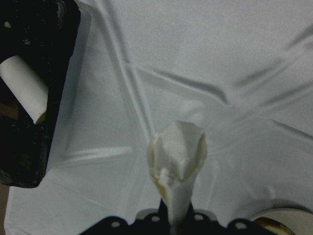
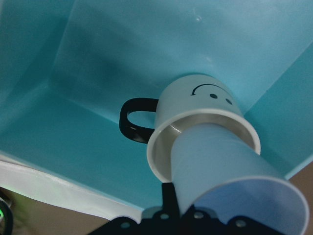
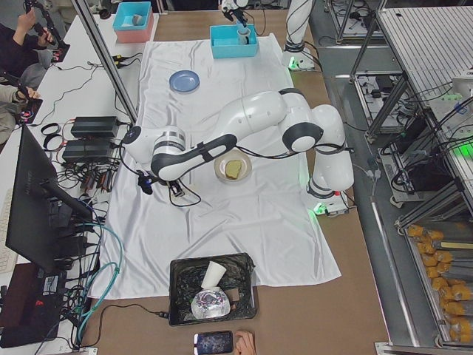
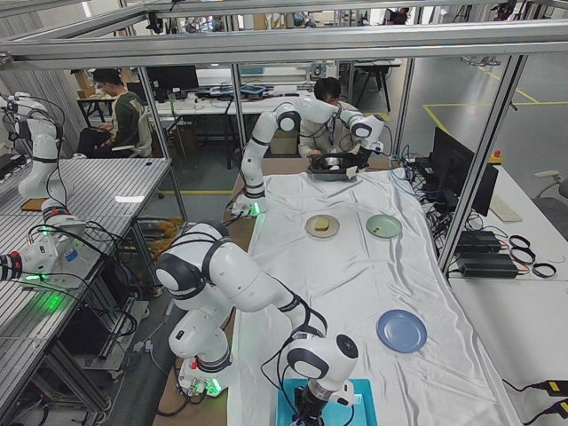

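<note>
My left gripper holds a crumpled white paper-like piece [image 1: 177, 159] over the white cloth. In the left wrist view a black bin [image 1: 22, 152] with a white cylinder [image 1: 27, 88] lies to the left. At the far end, my right gripper [image 4: 311, 408] is on a pale blue cup [image 2: 220, 161], which sits in or over the mouth of a white smiley mug [image 2: 193, 93] inside a blue bin [image 2: 88, 58].
A blue plate [image 3: 184, 80], a cream plate [image 3: 233, 168] with a yellow item and a green plate [image 4: 383, 225] rest on the cloth. A monitor [image 3: 41, 207] and cables line the left side.
</note>
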